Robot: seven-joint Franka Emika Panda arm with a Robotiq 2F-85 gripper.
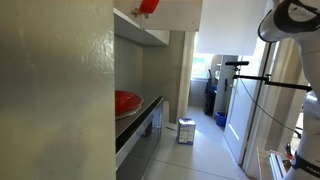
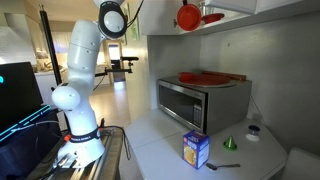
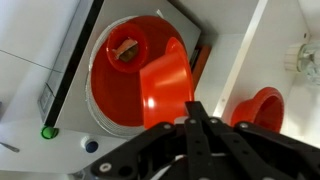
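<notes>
A red cup [image 3: 168, 85] hangs in front of my gripper in the wrist view, its near rim at the shut fingertips; the exact contact is hard to make out. Exterior view 2 shows what looks like the same red cup [image 2: 188, 17] high up by the cabinet, and a bit of red [image 1: 148, 6] appears at the top of exterior view 1. A second red cup [image 3: 258, 108] is inside the white cabinet, to the right of my gripper. Below the held cup lie a large red plate [image 3: 108, 88] and a small red bowl [image 3: 125, 48] with something brown in it.
The plate rests on top of the microwave [image 2: 180, 103], beneath the cabinet. A blue box [image 2: 195, 149], a dark spoon [image 2: 222, 166] and a green cone-shaped item [image 2: 230, 143] stand or lie on the white counter [image 2: 150, 160]. A clear glass [image 3: 300, 57] is in the cabinet.
</notes>
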